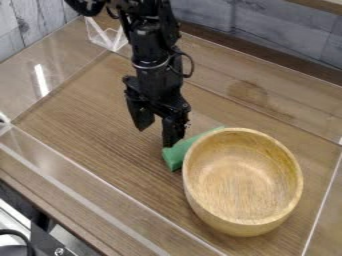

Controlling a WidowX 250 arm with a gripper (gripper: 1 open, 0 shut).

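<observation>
The black robot arm reaches down from the top of the view to its gripper (159, 127), which is open just above and to the upper left of a green object (182, 152). The green object lies on the wooden table (84, 140), partly hidden by the left rim of a large pale yellow bowl (241, 185) at the lower right. I see nothing held in the gripper.
A clear plastic item (107, 32) stands at the back left by the wall. The left and middle of the table are bare. The table's front left edge drops away, with dark cable below it.
</observation>
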